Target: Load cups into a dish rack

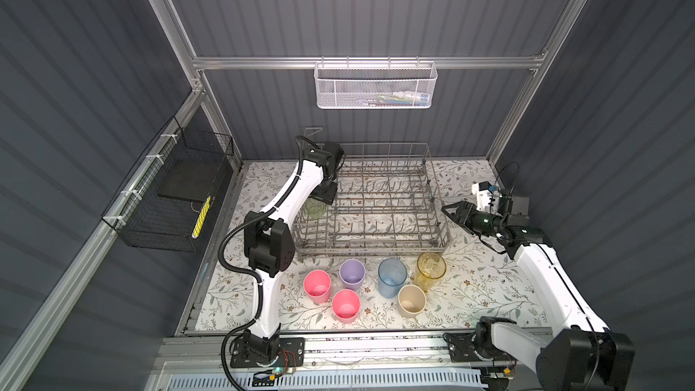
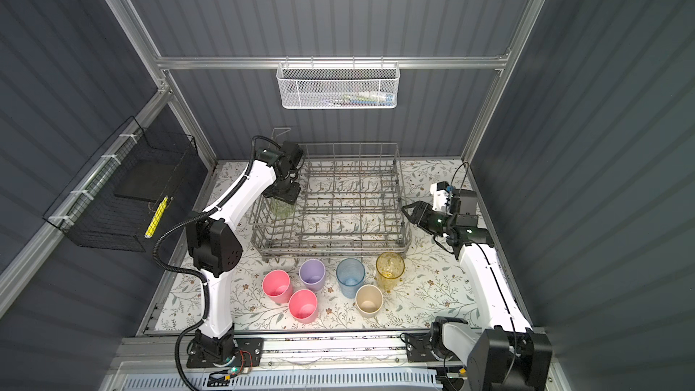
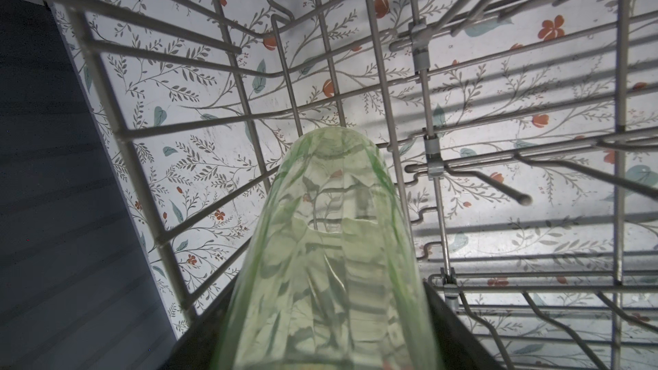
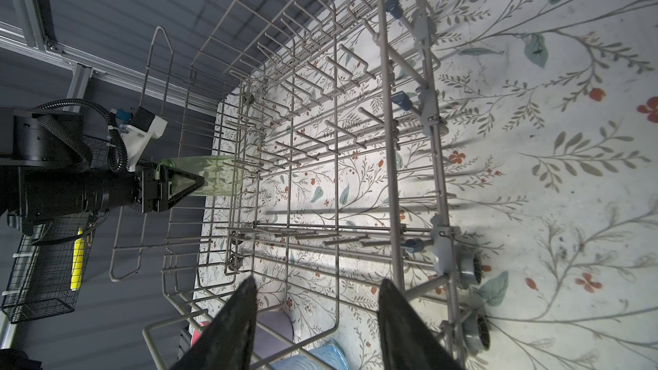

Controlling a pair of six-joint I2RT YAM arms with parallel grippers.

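A translucent green glass (image 3: 329, 246) stands in the left end of the wire dish rack (image 1: 383, 249), with my left gripper (image 1: 323, 192) around it; in the left wrist view the glass hides most of the fingers, so their grip is unclear. My right gripper is open and empty beside the rack's right end. In front of the rack stand two pink cups (image 1: 317, 286), a purple cup (image 1: 352, 273), a blue cup (image 1: 391, 278), an amber cup (image 1: 430, 273) and a beige cup (image 1: 411, 301).
A black wire basket (image 1: 173, 188) hangs on the left wall and a white mesh basket (image 1: 375, 87) on the back wall. The rack's middle and right are empty. Table space is free at the front right.
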